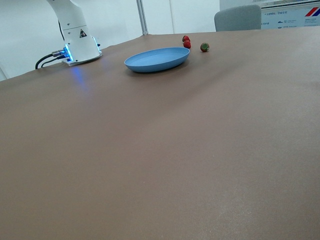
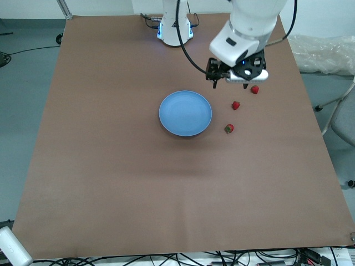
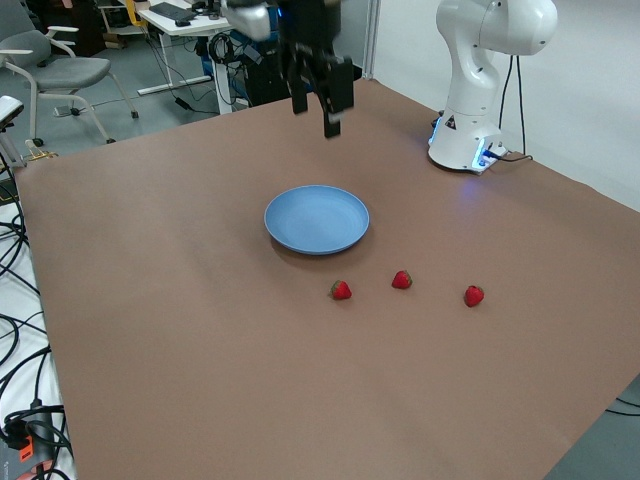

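Observation:
A blue plate (image 2: 185, 113) (image 3: 316, 219) lies near the middle of the brown table. Three strawberries sit beside it: one (image 2: 254, 90) farthest back in the left view, one (image 2: 236, 105) in the middle and one (image 2: 229, 128) nearest. My gripper (image 2: 230, 84) hangs above the table, up and behind the plate in the left view; in the right view the gripper (image 3: 315, 114) is high over the table's far part. Its fingers look spread apart with nothing between them. The top view does not show the gripper.
The brown table (image 2: 138, 188) is otherwise bare, with wide free room around the plate. The arm's white base (image 1: 80, 45) stands at the back edge with cables. A grey chair (image 2: 344, 116) stands off the table's side.

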